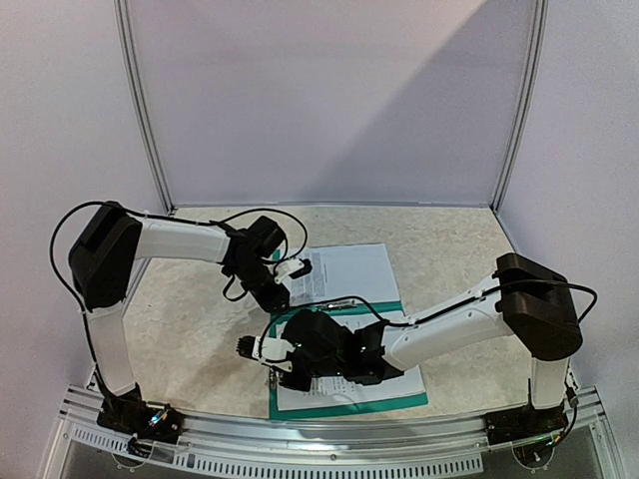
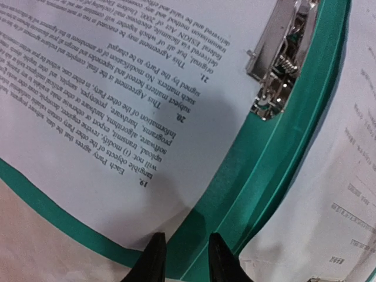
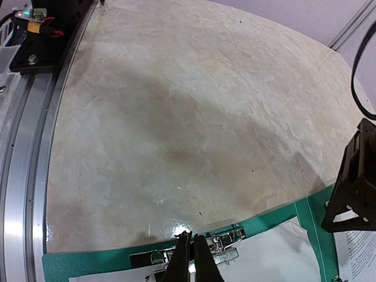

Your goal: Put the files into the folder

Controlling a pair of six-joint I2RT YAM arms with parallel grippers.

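Observation:
The green folder [image 1: 414, 401] lies spread open on the table, with printed sheets on both halves. One sheet [image 1: 354, 269] covers the far half, beside a metal clip [image 2: 276, 76] near the fold. Another sheet [image 1: 300, 399] rests on the near half, its left edge at a second clip [image 3: 229, 238]. My left gripper hovers over the far half's left edge by the fold, its fingers parted and the space between them empty. At the near half's clip my right gripper is shut, its tips over the metal; nothing else shows between them.
Bare table [image 1: 190, 339] spreads left of the folder, and more is free at the right. The metal rail [image 1: 329, 444] runs along the front edge. Both arms stand close together over the folder's left side.

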